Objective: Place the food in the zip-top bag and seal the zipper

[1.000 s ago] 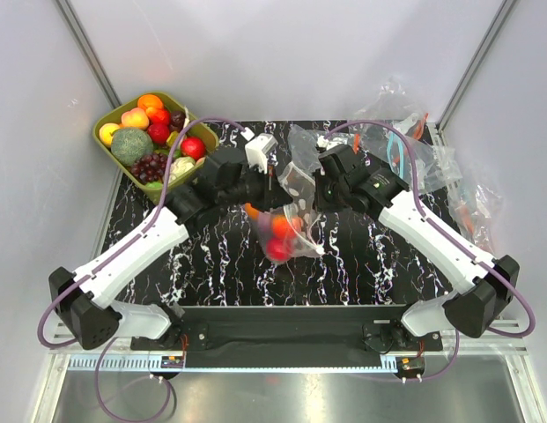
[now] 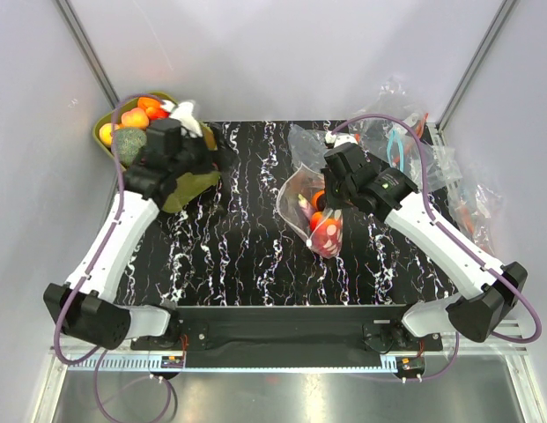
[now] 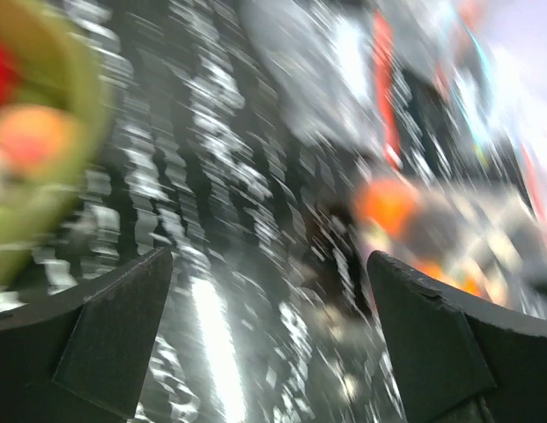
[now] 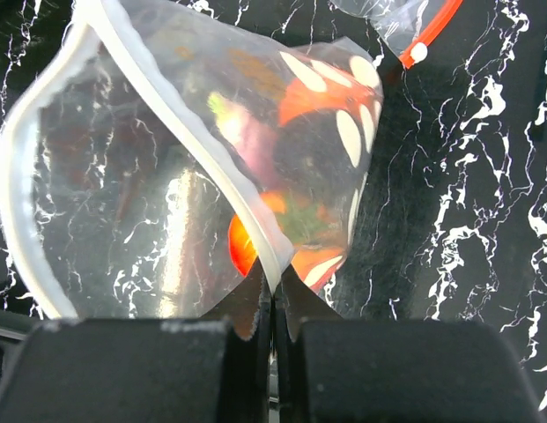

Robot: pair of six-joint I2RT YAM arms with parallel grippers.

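Observation:
The clear zip top bag (image 2: pixel 295 203) hangs with its mouth spread, orange, red and purple food inside. My right gripper is shut on the bag's white zipper rim (image 4: pixel 222 176). Through the bag's film an orange-red food piece (image 4: pixel 240 245) shows. Blurred in the top view, my left gripper (image 2: pixel 216 159) is over the right side of the green basket (image 2: pixel 192 187), hiding part of its contents. In the left wrist view its fingers (image 3: pixel 432 330) stand wide apart with nothing between them. The filled bag is at that view's right, blurred.
Several empty clear bags (image 2: pixel 392 132) with coloured zippers lie at the back right. A head of broccoli and fruit fill the basket. The black marbled table (image 2: pixel 242 264) is bare between basket and bag.
The left gripper has let go of the bag's rim and swung left to the basket. The bag has swung right under the right gripper, its mouth now facing left. The right arm barely moved.

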